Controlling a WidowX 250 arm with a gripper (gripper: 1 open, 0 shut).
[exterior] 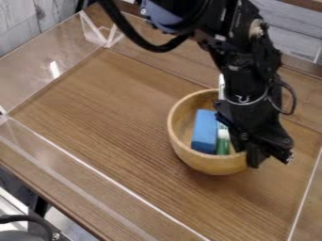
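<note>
A yellow-tan bowl (pixel 209 164) stands on the wooden table right of centre, holding a blue block (pixel 204 131), a green item (pixel 223 144) and a white piece partly hidden behind the arm. My black gripper (pixel 258 151) is down at the bowl's right side, over the rim; its fingertips and what lies between them are hard to make out against the dark body.
Bare wooden table (pixel 101 141) spreads to the left and front of the bowl. Clear edging runs along the left and right sides, and a white slatted wall stands at the back right. A black cable loops at the lower left.
</note>
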